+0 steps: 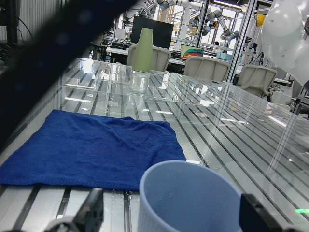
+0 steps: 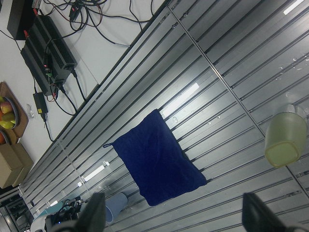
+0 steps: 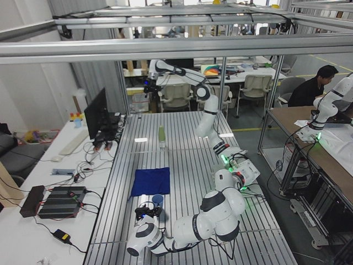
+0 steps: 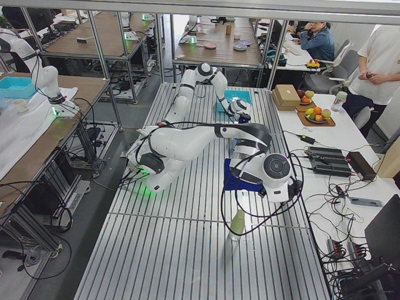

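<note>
A light blue cup [image 3: 157,201] [image 1: 188,193] stands on the slatted metal table, near side of a dark blue cloth [image 3: 150,181] [image 1: 91,145]. My left gripper [image 3: 148,211] is low beside the cup; in the left wrist view the cup's top sits between its blurred fingertips, and I cannot tell if they touch it. A green-topped bottle [image 3: 161,135] [image 2: 286,137] stands farther along the table. My right gripper [image 3: 151,86] is raised high above the far end, pointing down at table, bottle and cloth; whether it is open is unclear, though its fingertips look apart in the right wrist view.
A side desk [image 3: 71,226] along one edge holds black boxes, cables, a monitor and fruit plates. The bare slatted table [image 3: 187,160] around the bottle and cloth is clear. A teal bin [image 4: 245,95] is at the end behind my left arm.
</note>
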